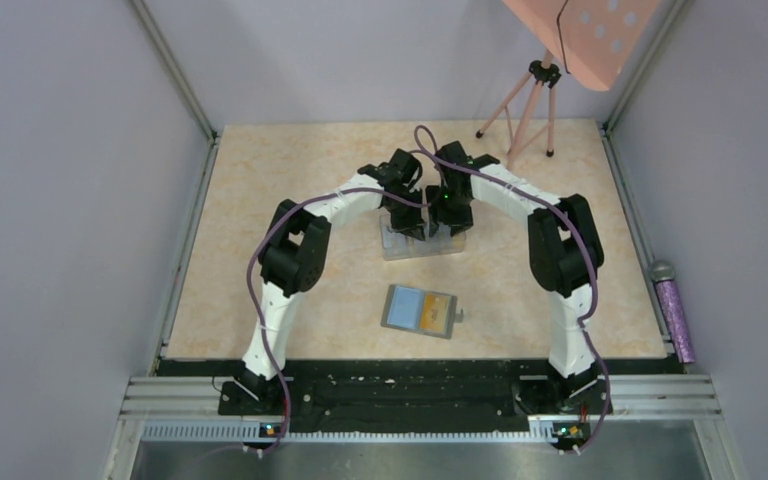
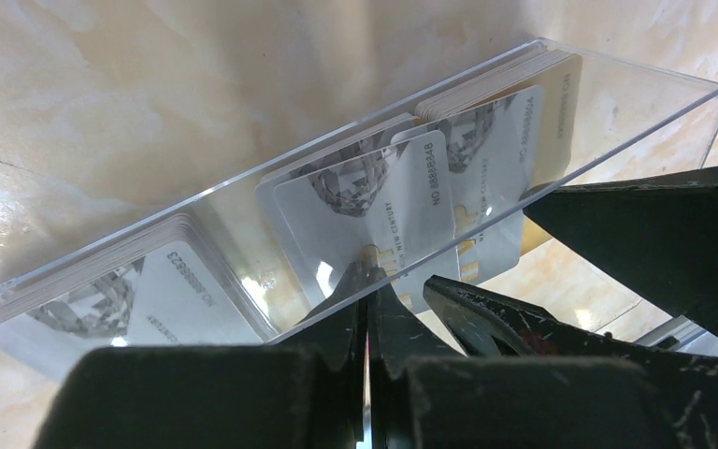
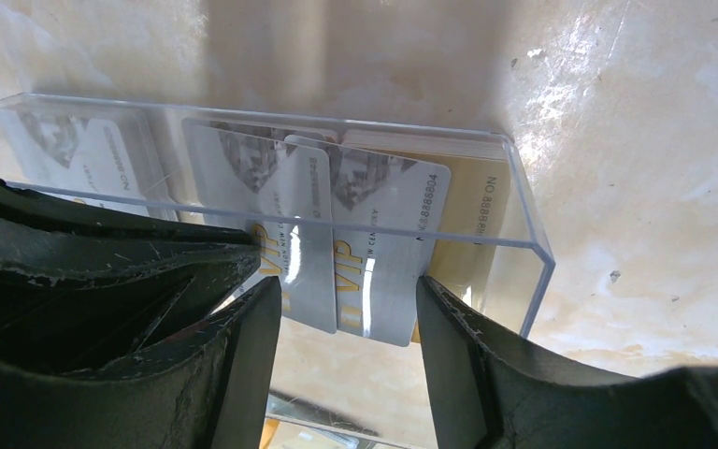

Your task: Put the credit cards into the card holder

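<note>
A clear box [image 1: 425, 253] holding silver and gold cards stands near the table's middle, below both hands. My left gripper is shut, its tips over a silver card [image 2: 421, 210] at the box's front side; nothing shows between them. In the right wrist view my right gripper is open, its fingers to either side of two overlapping silver cards, the right one [image 3: 388, 248] in front of a gold card [image 3: 481, 210]. Those cards lean forward in the box. Whether any fingertip touches a card I cannot tell.
Nearer the front lies a grey tray [image 1: 449, 331] with a blue and a gold compartment side by side. Left of the leaning cards, the box holds another silver stack [image 2: 178, 290]. Both grippers sit close together. Table space is clear on both sides.
</note>
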